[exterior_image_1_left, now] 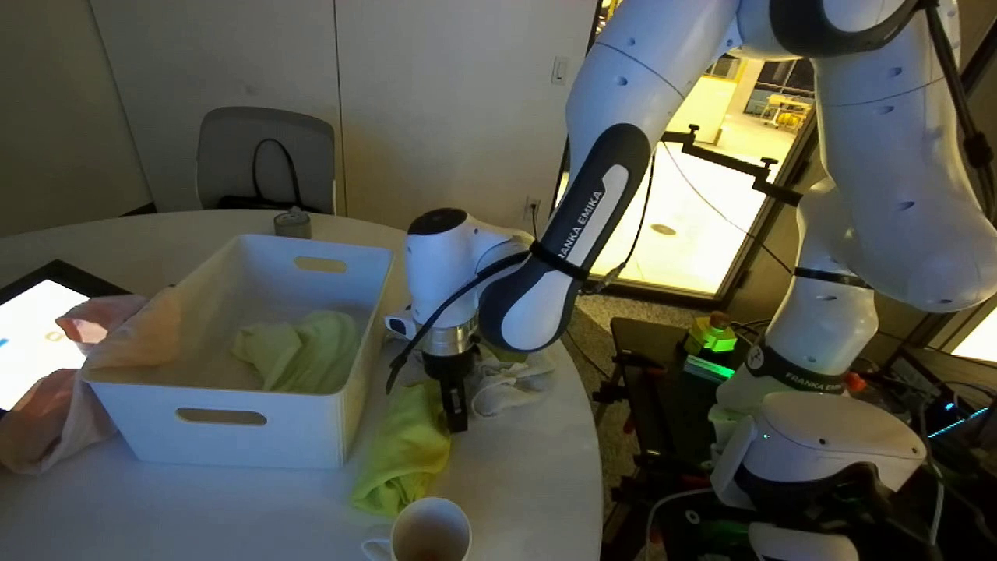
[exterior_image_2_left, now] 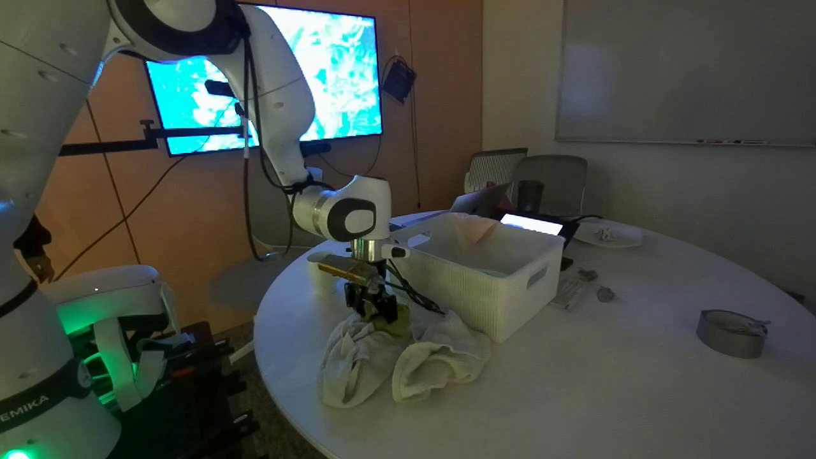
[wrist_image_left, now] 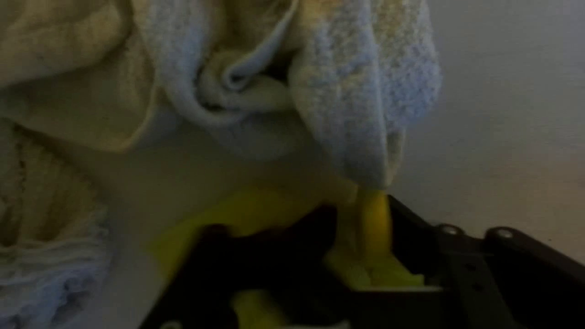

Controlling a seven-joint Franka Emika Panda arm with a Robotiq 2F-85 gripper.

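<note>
A yellow-green cloth [exterior_image_1_left: 404,455] lies crumpled on the table between the white bin and my gripper [exterior_image_1_left: 455,425]. In the wrist view, my gripper has its fingers partly apart, and an upright yellow tip pad sits on the right one. Whether both fingers press on the yellow-green cloth cannot be made out; the left side is blurred. From the other side, my gripper [exterior_image_2_left: 372,310] points down at the cloth, behind two whitish cloths [exterior_image_2_left: 356,359]. Inside the white bin [exterior_image_1_left: 257,372] rests a paler green cloth [exterior_image_1_left: 313,352].
A mug [exterior_image_1_left: 431,531] stands near the yellow-green cloth's front end. Pink cloth [exterior_image_1_left: 140,336] hangs over the bin's left side, near a lit screen [exterior_image_1_left: 37,327]. Table space is free around the tape roll [exterior_image_2_left: 732,333].
</note>
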